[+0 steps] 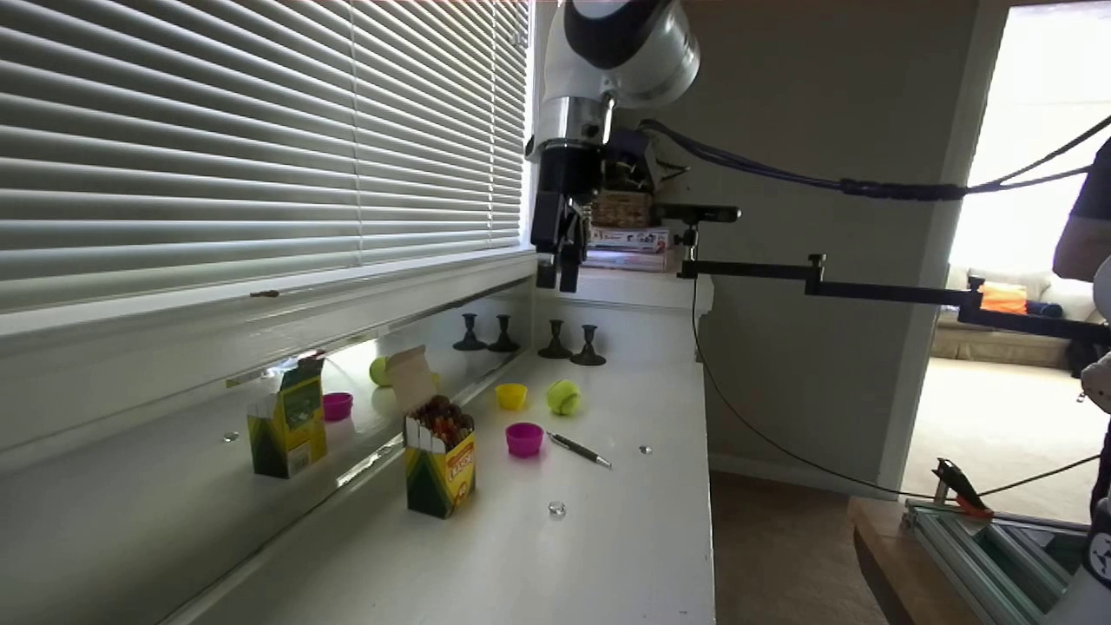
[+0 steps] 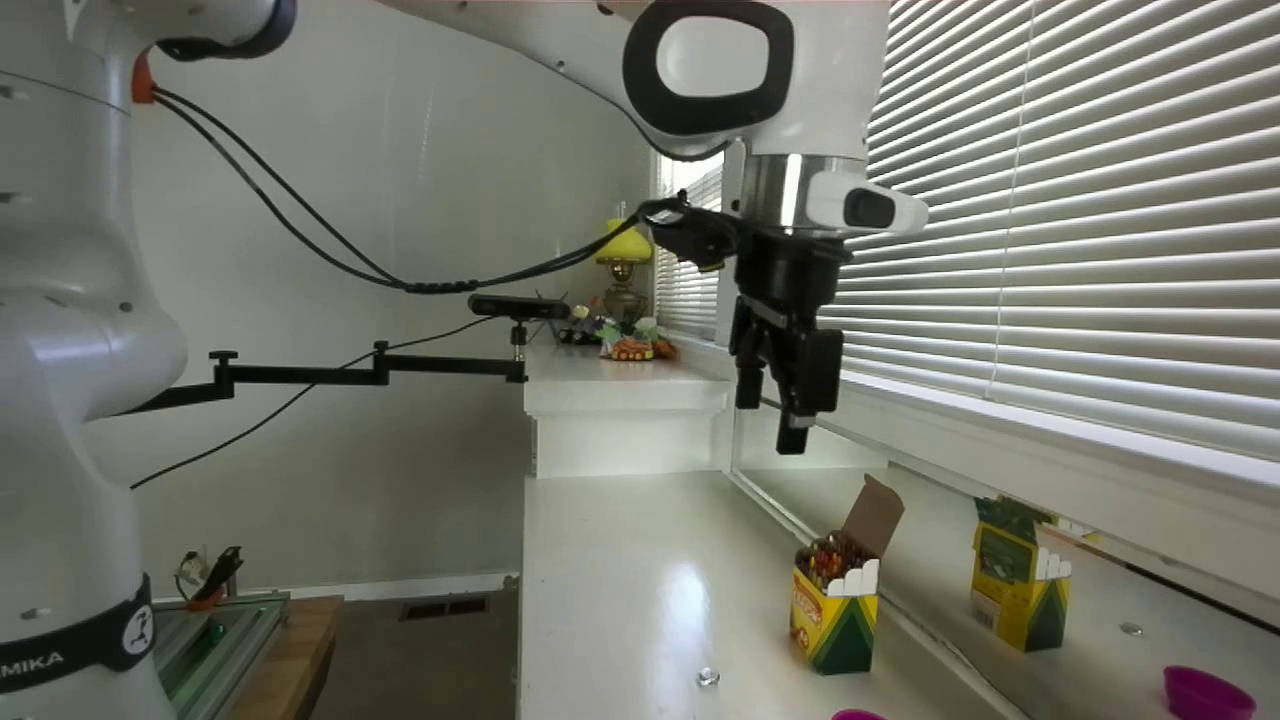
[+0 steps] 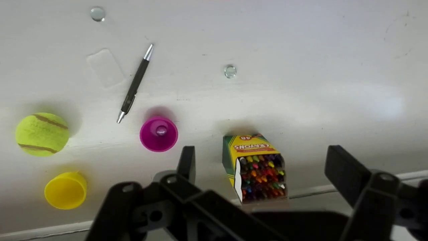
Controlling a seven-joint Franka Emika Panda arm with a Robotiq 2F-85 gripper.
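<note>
High over the white counter hangs my gripper, open and with nothing between its spread fingers. In the wrist view the yellow and green crayon box appears between them, well below, its lid up and crayons showing. A magenta cup with a clear bead inside stands left of the box, and a yellow cup lies further left. The tennis ball rests beyond the yellow cup. A black pen and two glass gems, one nearer the box and one past the pen, lie on the bare surface.
A mirror strip along the wall doubles the objects, below window blinds. Dark candlesticks stand at the counter's far end. The counter's front right is clear; a camera arm juts in beyond its edge.
</note>
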